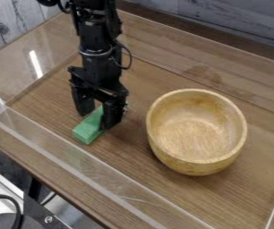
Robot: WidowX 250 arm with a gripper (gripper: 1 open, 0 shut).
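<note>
A green elongated object (pixel 89 132) lies on the wooden table (pixel 55 107), left of a wooden bowl (pixel 197 156). My black gripper (pixel 97 109) hangs low over the green object's upper part, covering some of it; its fingers are apart, and whether they touch the object is hard to tell.
The wide bowl takes up the right middle of the table. The back and right of the table are otherwise clear. A dark cable lies at the bottom left corner.
</note>
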